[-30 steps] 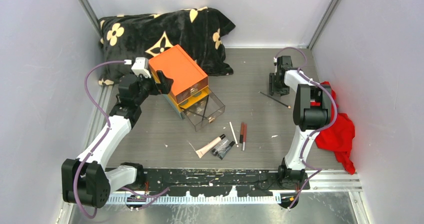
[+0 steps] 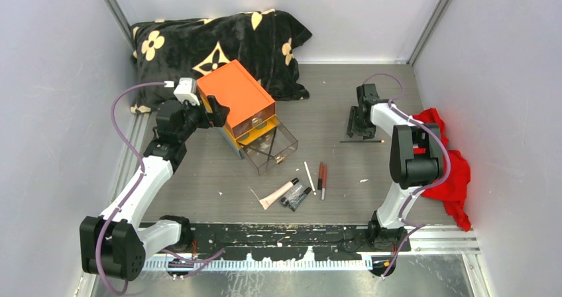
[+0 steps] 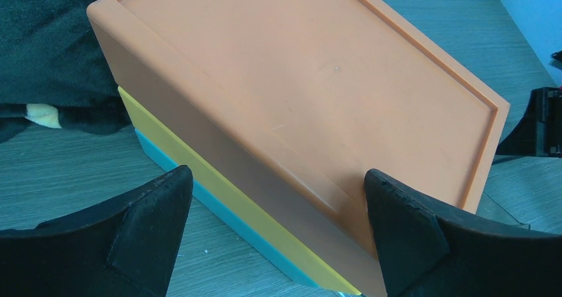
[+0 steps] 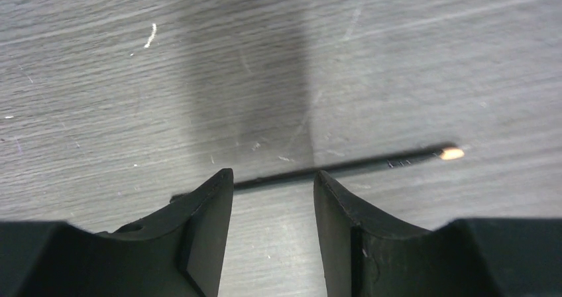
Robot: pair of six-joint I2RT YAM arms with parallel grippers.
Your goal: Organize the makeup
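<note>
An orange-topped makeup organizer [image 2: 235, 91] has a clear drawer [image 2: 278, 154] pulled out with dark sticks inside. My left gripper [image 2: 215, 111] is at its upper-left side; in the left wrist view one finger [image 3: 431, 244] reaches onto the orange top [image 3: 298, 78], the other stands apart beside it, so it is open. My right gripper [image 2: 359, 128] stands open above a black pencil [image 2: 348, 141] with a pale tip, which lies across just beyond the fingertips in the right wrist view. Tubes [image 2: 278, 194], a white stick [image 2: 309, 176] and red-brown tubes [image 2: 324, 181] lie in front of the organizer.
A black patterned cushion [image 2: 166, 52] fills the back left, and a red cloth [image 2: 450, 184] lies by the right wall. The table [image 2: 331, 111] is clear between the organizer and my right gripper.
My right gripper has moved left and toward the front. The pencil has turned from slanted to nearly horizontal. The left arm is practically still.
</note>
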